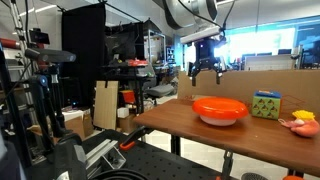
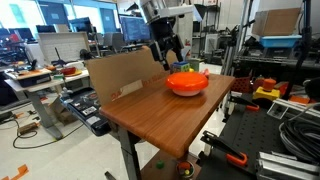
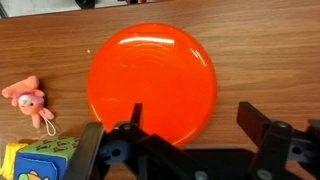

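A round orange lid [image 1: 220,105] covers a white bowl [image 1: 226,122] on the wooden table; exterior view 2 also shows the lid [image 2: 187,80] resting on top. Most of its disc [image 3: 150,80] is seen from above in the wrist view. My gripper is open, its two dark fingers wide apart and nothing between them. In exterior view 1 the gripper [image 1: 206,76] hangs above the lid, clear of it. The bowl's inside is hidden.
Beyond the bowl stands a blue and green box. A pink soft toy [image 3: 29,101] lies near that box. Bare tabletop [image 2: 150,113] stretches along the other side of the bowl.
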